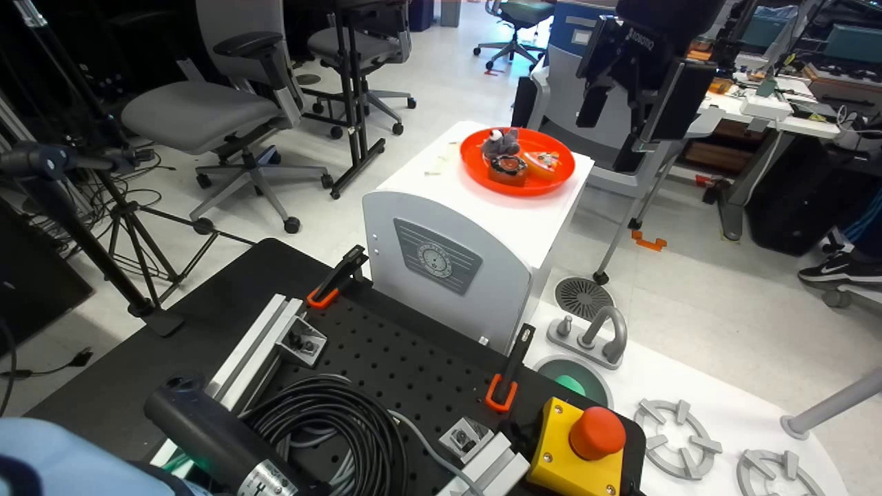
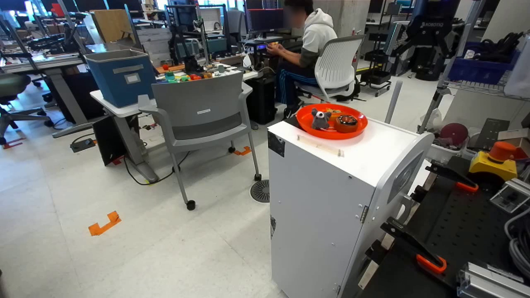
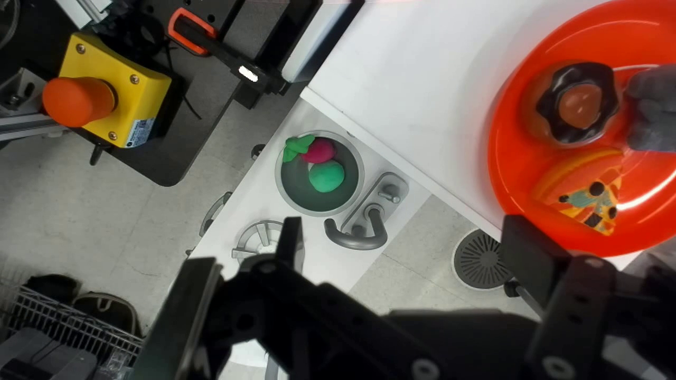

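Note:
My gripper [image 1: 626, 124] hangs in the air off the side of the white cabinet top, beyond the red plate [image 1: 529, 189]. Its fingers stand wide apart with nothing between them, and the gripper is open. On the plate lie a grey plush toy [image 2: 321, 119], a brown ring-shaped item with a dark scalloped top [image 3: 578, 104] and an orange wedge-shaped piece with a patterned face [image 3: 586, 196]. Down in the sink [image 3: 292, 193], a green rounded item [image 3: 327, 177] rests beside a magenta item with green leaves [image 3: 318, 151].
A grey faucet [image 1: 616, 335] rises beside the sink, near grey burner rings [image 1: 679, 438]. The black bench carries a yellow emergency-stop box [image 1: 562, 453], clamps and coiled cable [image 1: 331, 430]. A chair [image 2: 203, 109] stands near the cabinet [image 2: 318, 208]. Bare cabinet top surrounds part of the plate.

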